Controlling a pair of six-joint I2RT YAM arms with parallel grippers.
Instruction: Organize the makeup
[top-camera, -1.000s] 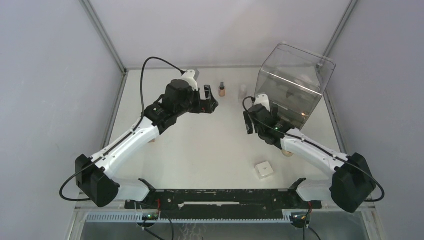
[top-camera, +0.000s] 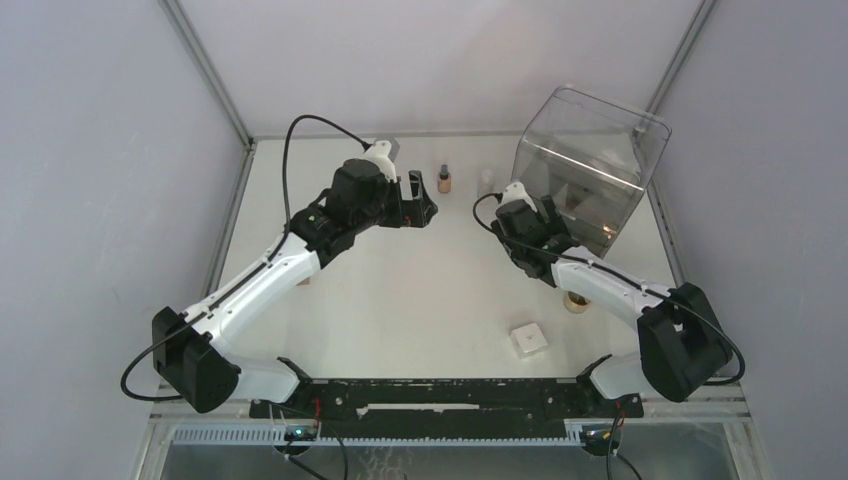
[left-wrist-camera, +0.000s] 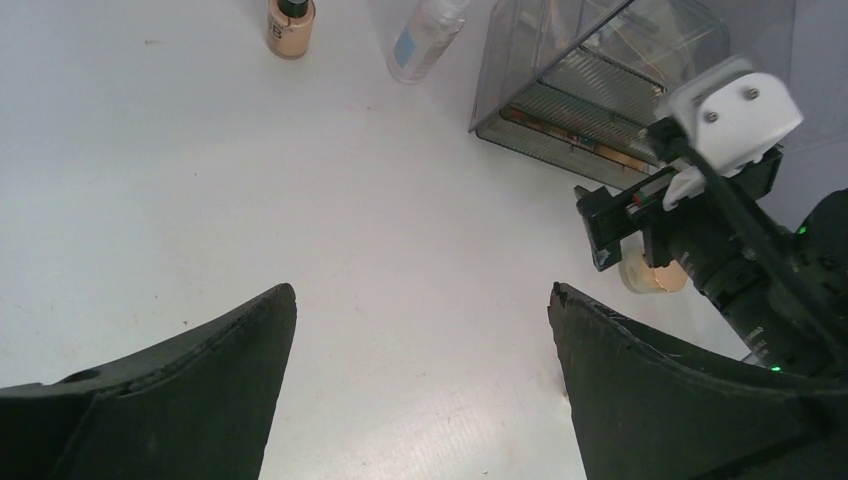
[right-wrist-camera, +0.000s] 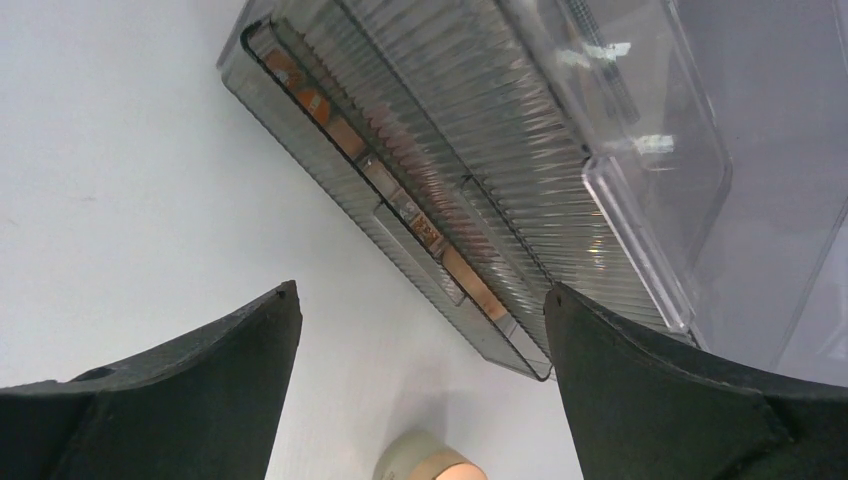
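A clear plastic organizer (top-camera: 590, 160) with ribbed shelves and a lid stands at the back right. My right gripper is open at its front, above the table, nothing between its fingers. My left gripper (top-camera: 410, 200) hangs open and empty over the back middle. A small foundation bottle (left-wrist-camera: 291, 30) with dark top and a clear bottle (left-wrist-camera: 422, 40) stand left of the organizer. A cream jar (right-wrist-camera: 425, 460) sits below the organizer's front, partly hidden by my right arm in the top view.
A white square item (top-camera: 528, 338) lies at the front right. A small tan item at the left is mostly hidden by my left arm. The middle of the table (top-camera: 420, 300) is clear.
My right arm has moved a little up and left in the top view, along the organizer's front. The left arm has stayed still.
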